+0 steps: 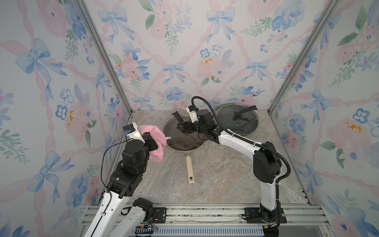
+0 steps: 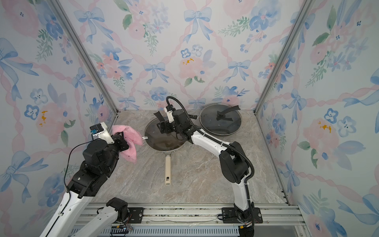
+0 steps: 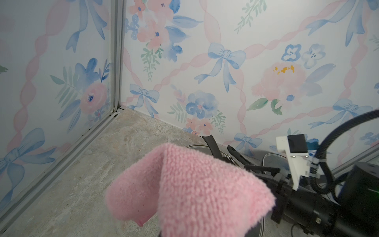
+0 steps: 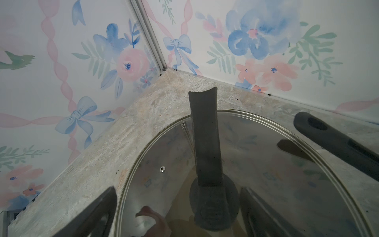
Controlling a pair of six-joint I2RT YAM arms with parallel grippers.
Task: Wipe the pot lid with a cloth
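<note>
A glass pot lid (image 4: 260,162) with a dark upright handle (image 4: 207,138) covers the pan, whose beige handle (image 1: 190,169) points to the front. My right gripper is open over this lid; the lid handle stands between the two spread fingers in the right wrist view, with nothing gripped. At the left, my left gripper (image 1: 151,143) is shut on a pink cloth (image 1: 158,137), which hangs in the air beside the pan. In the left wrist view the cloth (image 3: 197,189) hides the fingers holding it.
A second lidded pan (image 1: 231,124) stands at the back right, its dark handle (image 4: 339,144) reaching toward the first lid. Patterned walls close in the back and sides. The front counter (image 1: 229,173) is bare.
</note>
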